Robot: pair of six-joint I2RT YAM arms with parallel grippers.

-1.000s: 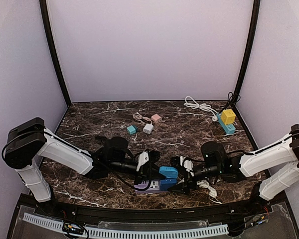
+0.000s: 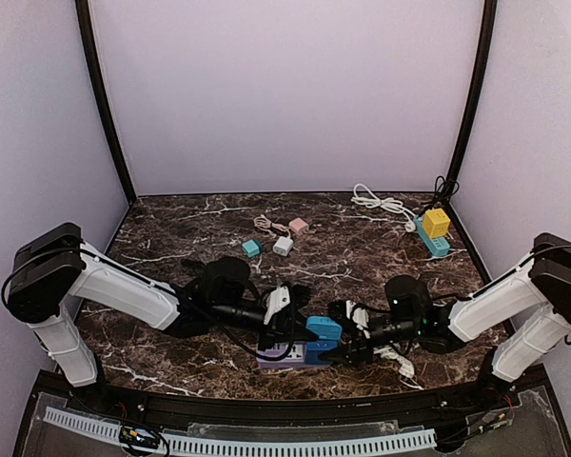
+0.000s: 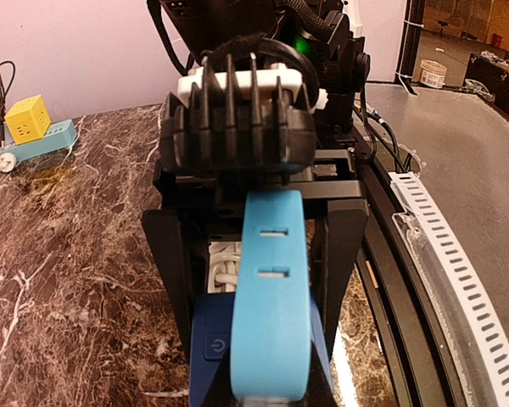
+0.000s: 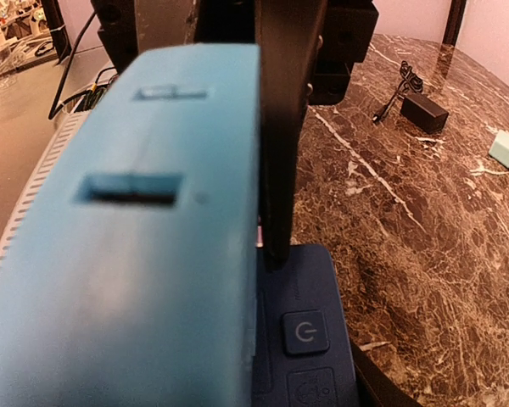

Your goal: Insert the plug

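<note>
A light blue plug with slots in it is at the dark blue end of a power strip on the front of the marble table; whether it is seated cannot be seen. My left gripper is shut on the light blue plug, which fills the foreground of both wrist views. My right gripper is low at the strip's right, shut on its dark blue end, which shows a power button in the right wrist view; the fingertips are largely hidden.
A yellow cube on a teal strip and a white cable lie back right. Small teal, white and pink blocks sit mid-table. A black adapter shows in the right wrist view. The table's front rail is close below both grippers.
My left gripper and the light blue plug have shifted very slightly; the right arm has settled a little lower and leftward.
</note>
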